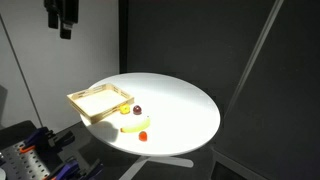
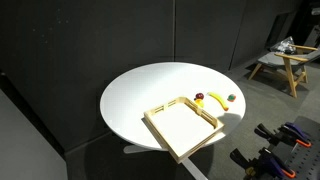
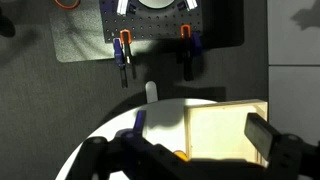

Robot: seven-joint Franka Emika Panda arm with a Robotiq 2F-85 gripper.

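My gripper is open, with a wide empty gap between its fingers in the wrist view. In exterior view 1 the gripper (image 1: 60, 34) hangs high at the upper left, well above the table. A shallow wooden tray (image 2: 183, 157) rests near the edge of the white round table (image 2: 135, 90) and looks empty. Beside it are a yellow item (image 1: 125, 109) and a dark red one (image 1: 138, 110). A yellow banana-shaped item (image 1: 135, 126) and a small red item (image 1: 143, 136) lie farther from the tray. The wrist view shows part of the tray (image 3: 225, 135).
Much of the tabletop (image 1: 180, 100) away from the tray is bare. Dark walls stand behind it. A wooden chair (image 2: 280, 65) is off to the far right in exterior view 2. Clamps and a perforated plate (image 3: 165, 25) show at the top of the wrist view.
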